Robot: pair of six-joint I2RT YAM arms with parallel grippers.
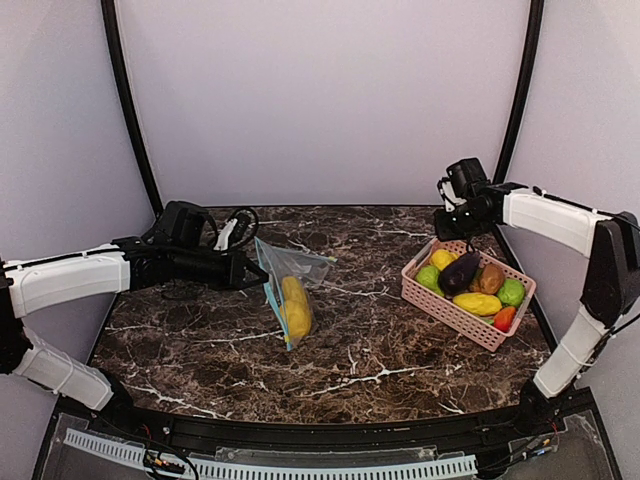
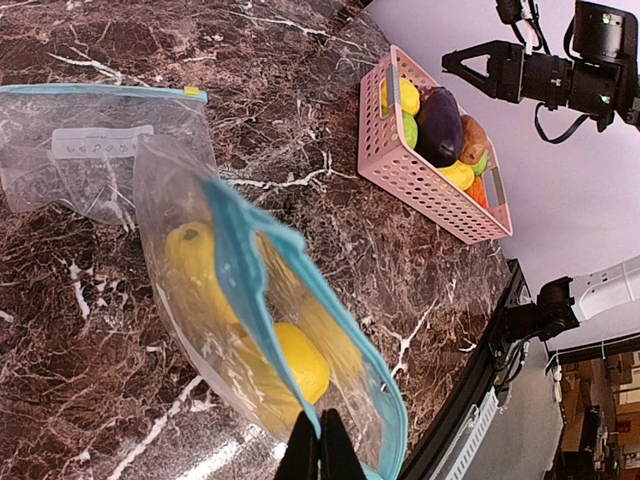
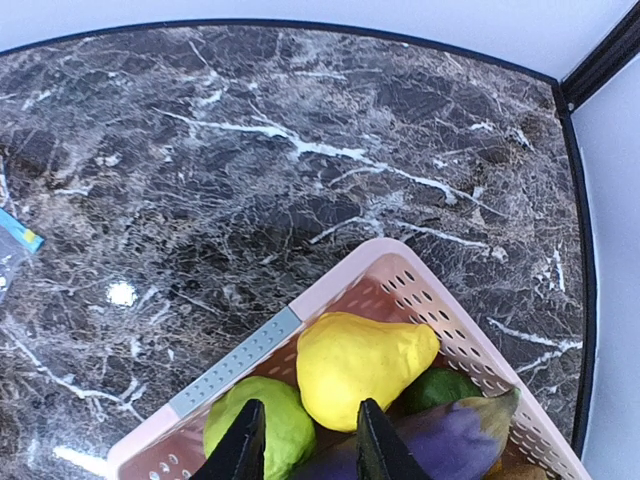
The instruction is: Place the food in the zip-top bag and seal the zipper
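Note:
The clear zip top bag (image 1: pixel 313 266) with blue edging lies left of the table's middle, with yellow food (image 1: pixel 296 308) inside. My left gripper is shut on one blue edge of the bag's mouth, and the mouth gapes in the left wrist view. At the right stands a pink basket (image 1: pixel 455 318) with a purple eggplant (image 1: pixel 460 272) and other food. Over its back left corner hangs my right gripper; its fingers stand apart, with nothing seen held between them. Below them lie a yellow pear-shaped food (image 3: pixel 355 365) and a green round one (image 3: pixel 262 420).
A second clear bag-like piece with a blue zip strip (image 2: pixel 100 90) and yellow slider (image 2: pixel 191 91) shows at the upper left of the left wrist view. Bare marble tabletop (image 1: pixel 360 330) lies between bag and basket.

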